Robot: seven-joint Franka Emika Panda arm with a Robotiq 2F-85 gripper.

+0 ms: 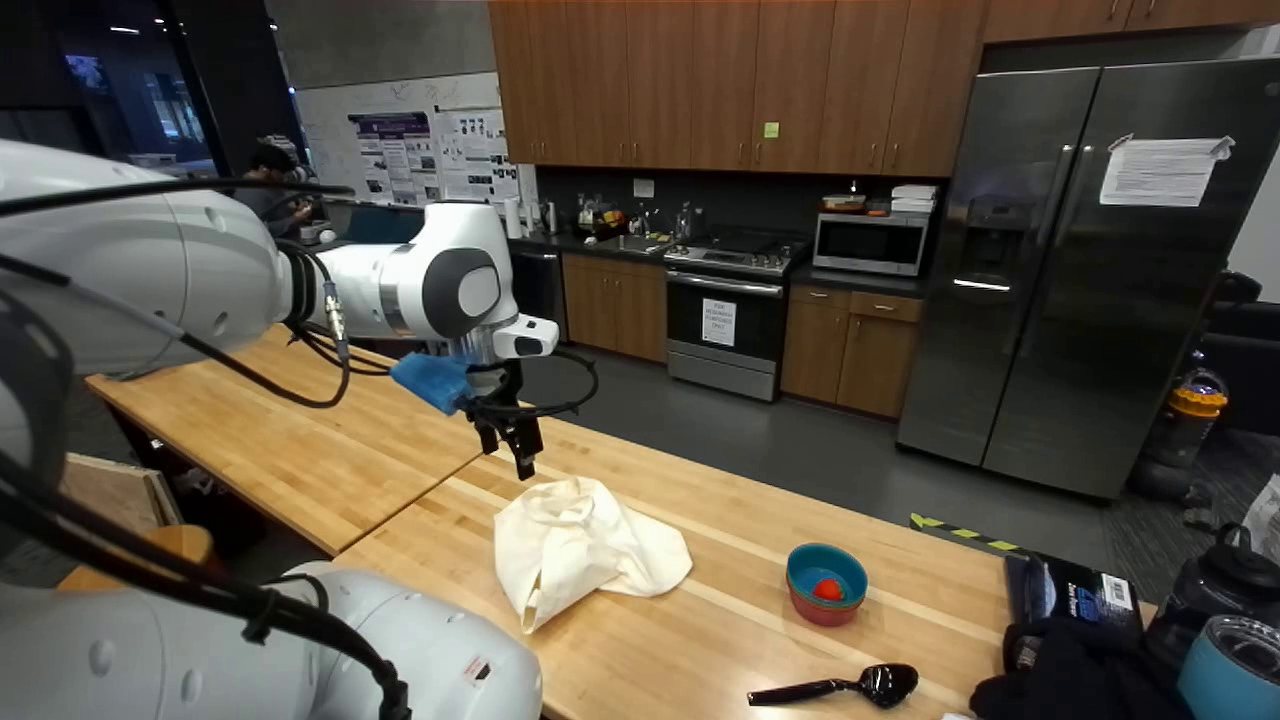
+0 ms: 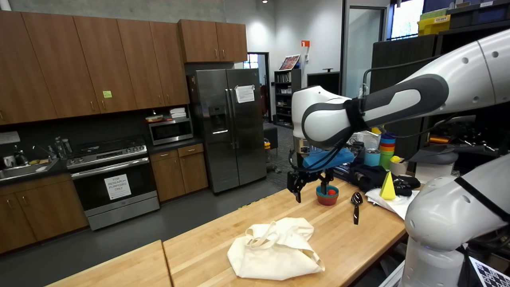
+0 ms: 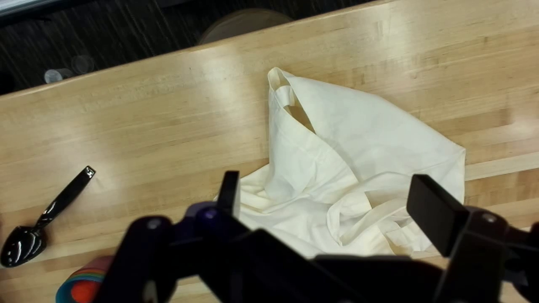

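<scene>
A cream cloth bag lies crumpled on the wooden table, its strap loops showing on top in exterior view 2. In the wrist view the bag spreads below the gripper, with one opening at its upper corner. My gripper is open, its two dark fingers wide apart and nothing held between them. From exterior view 1, the gripper hangs above the table on the far side of the bag, clear of the cloth.
A teal and red bowl with a red item inside stands on the table. Near the front lies a black spoon. Dark cloth and bottles crowd the right end. Bare table separates bag and bowl.
</scene>
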